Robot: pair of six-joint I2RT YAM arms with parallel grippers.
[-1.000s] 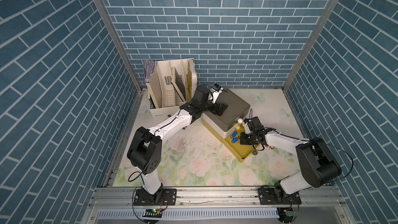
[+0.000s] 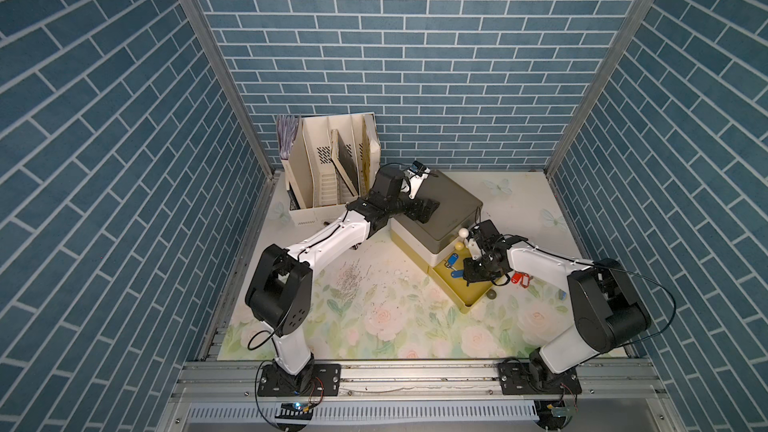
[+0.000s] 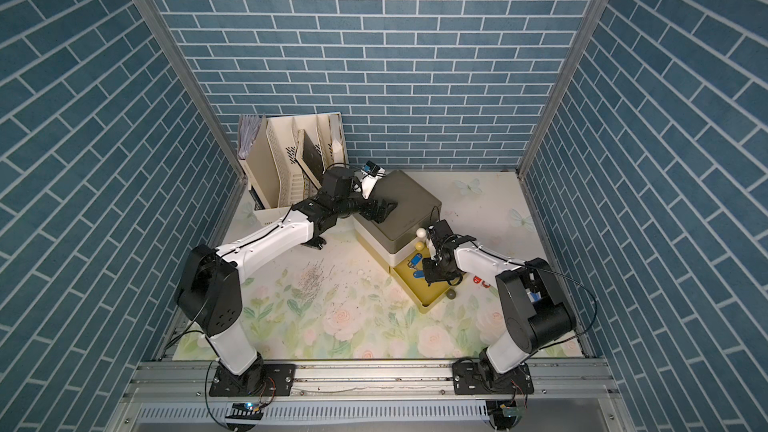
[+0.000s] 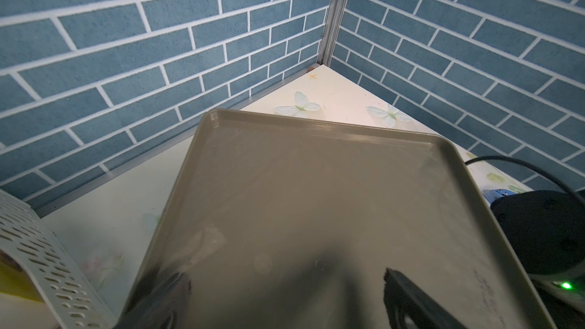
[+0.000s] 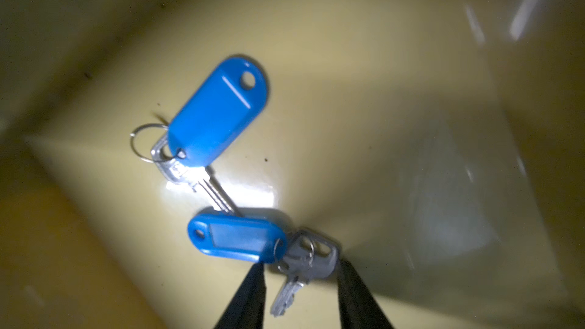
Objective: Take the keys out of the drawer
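Note:
The yellow drawer (image 2: 470,301) is pulled out from the grey-topped unit (image 2: 438,204). Inside lie two blue-tagged keys: one upper tag (image 5: 216,109) with its key (image 5: 213,192), and a lower tag (image 5: 234,237) with another key (image 5: 310,262). My right gripper stands open over the lower key, its fingers either side of the blade; whether they touch it I cannot tell. My left gripper is open over the unit's grey top, with nothing between its fingers.
A cream file organiser (image 2: 320,212) stands at the back left. Red objects (image 2: 520,279) and a small round dark thing (image 2: 491,293) lie beside the drawer. The front left of the table is clear.
My right arm has shifted, its elbow moving a little and its wrist staying over the drawer. The lower blue tag looks slightly moved from a second ago. My left arm is unmoved.

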